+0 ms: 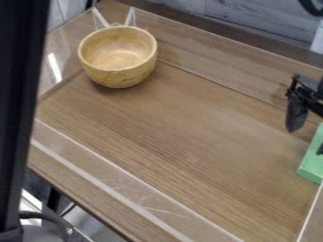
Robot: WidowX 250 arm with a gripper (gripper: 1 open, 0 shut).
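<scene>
The black gripper (300,102) is at the right edge of the camera view, mostly cut off by the frame, above the end of a green object (311,163). It appears open, with nothing visible held in it. A tan wooden bowl (116,66) sits at the upper left of the wooden table (177,151).
A white wire-like piece stands behind the bowl. The middle of the table is clear. A dark post runs along the left edge of the view, and a black cable lies at the lower left beyond the table.
</scene>
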